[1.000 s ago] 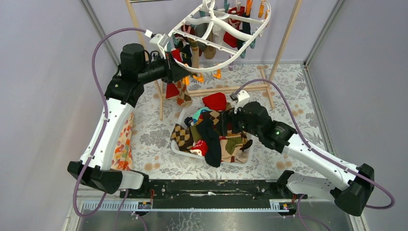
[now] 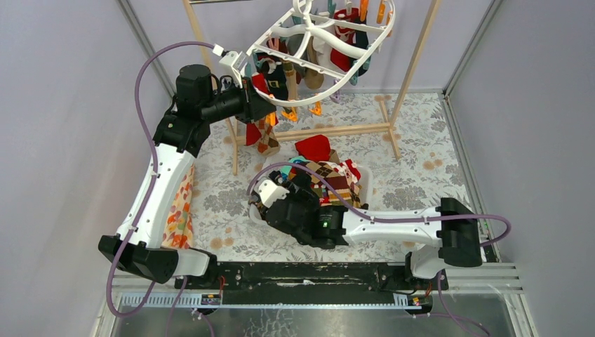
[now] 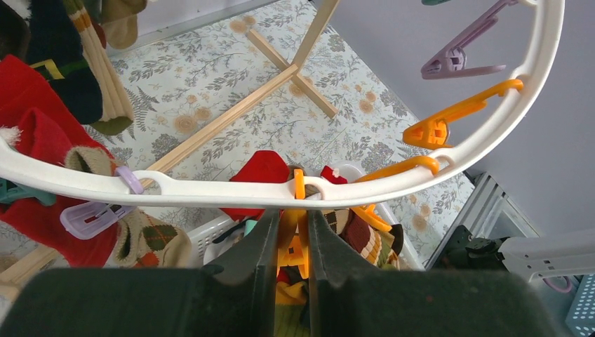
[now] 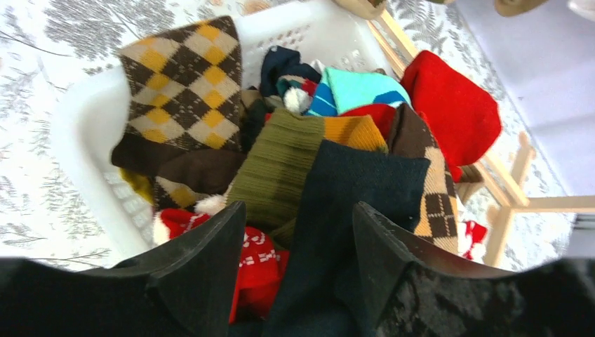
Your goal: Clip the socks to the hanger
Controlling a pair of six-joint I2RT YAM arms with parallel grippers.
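The white round hanger (image 2: pixel 316 98) hangs from a wooden frame, socks clipped along it. My left gripper is shut on an orange clip (image 3: pixel 300 184) at the hanger's near rim. Other orange clips (image 3: pixel 426 130) hang nearby with nothing visible in them. My right gripper is part open over the basket (image 4: pixel 91 147) of socks, its fingers either side of a dark navy sock (image 4: pixel 361 179). Whether it touches that sock I cannot tell. An argyle sock (image 4: pixel 182 77) and a red sock (image 4: pixel 449 98) lie around it.
The wooden frame's feet (image 2: pixel 337 130) stand behind the basket. Patterned floor (image 2: pixel 428 175) is clear to the right. An orange patterned fabric (image 2: pixel 179 217) lies at the left, beside my left arm.
My right arm has swung left across the basket, its gripper moving from the basket's right part toward its left. My left gripper stays at the hanger rim.
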